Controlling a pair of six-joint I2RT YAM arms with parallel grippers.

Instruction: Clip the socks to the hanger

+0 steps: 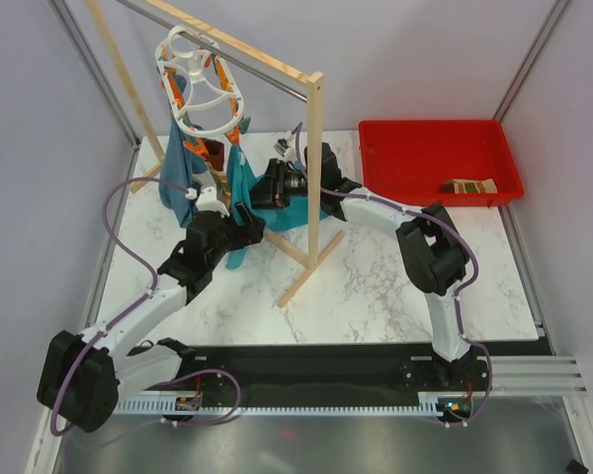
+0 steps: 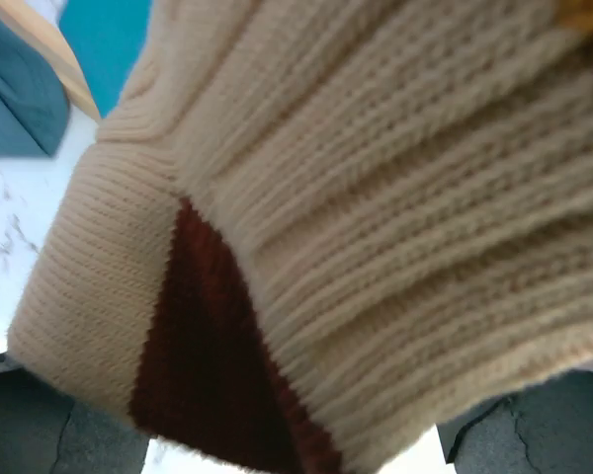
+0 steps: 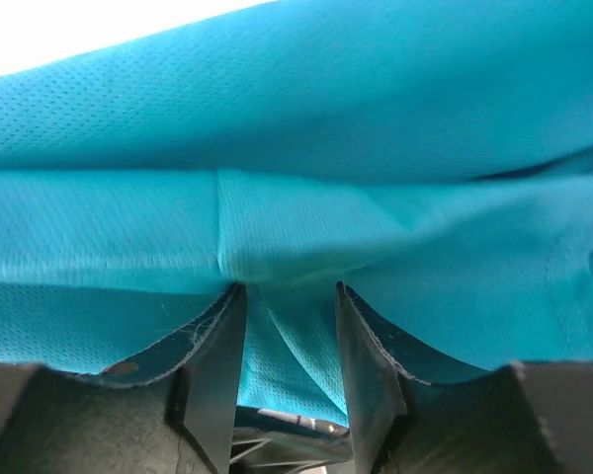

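Observation:
The white clip hanger point(image 1: 199, 84) hangs on the wooden frame, with blue socks point(image 1: 178, 168), a beige-brown sock and a teal garment point(image 1: 239, 188) clipped to it. My left gripper point(image 1: 243, 224) is at the hanging socks' lower part; in the left wrist view a ribbed beige sock point(image 2: 405, 197) with a dark red patch fills the space between its part-open fingers. My right gripper point(image 1: 272, 183) is right of the hanging teal sock; in the right wrist view its fingertips are close together on teal fabric point(image 3: 376, 118).
The wooden frame's right post point(image 1: 313, 178) stands between the hanger and my right arm. A red bin point(image 1: 425, 148) with a striped sock sits at back right. The front of the white table is clear.

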